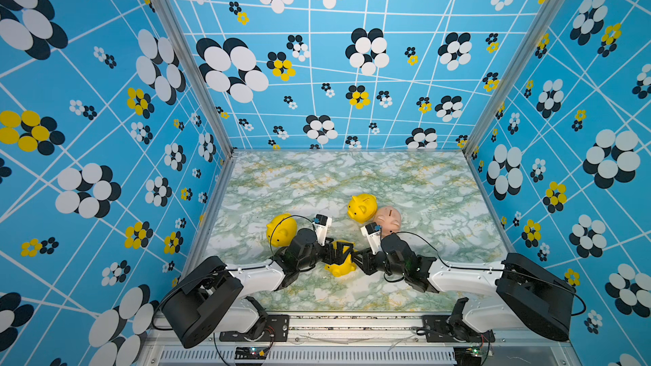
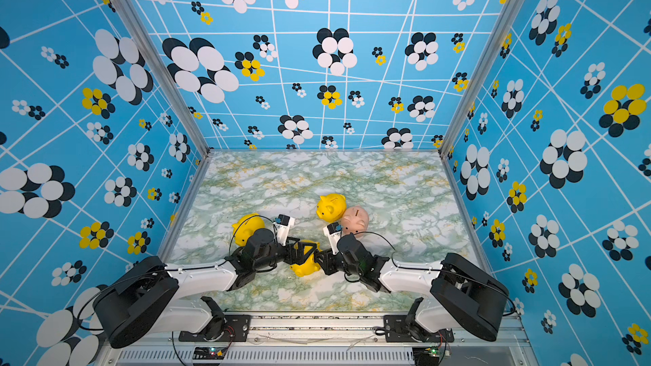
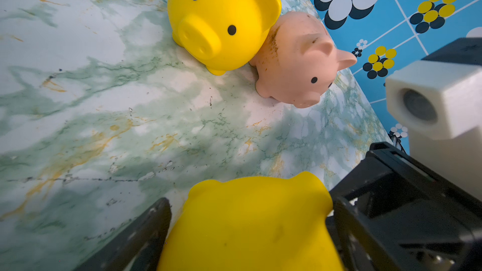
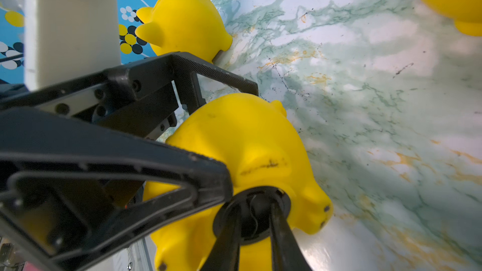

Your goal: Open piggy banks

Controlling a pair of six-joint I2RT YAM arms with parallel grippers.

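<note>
A yellow piggy bank (image 4: 236,135) lies tipped between my two arms, its underside turned toward the right arm. On that underside sits a round black ring (image 4: 283,203) with a dark centre; plug or empty hole, I cannot tell. Around the bank stands my left gripper, open, one finger (image 3: 153,225) on each side of the body. My right gripper is partly open, its narrow fingertips over the dark centre with a slim gap between them. How deep they reach is unclear.
Behind stand another yellow piggy bank (image 1: 362,208) and a pink one (image 1: 388,218), side by side. A third yellow bank (image 1: 282,230) is close to the left arm. The back of the marble table (image 1: 305,176) is otherwise clear.
</note>
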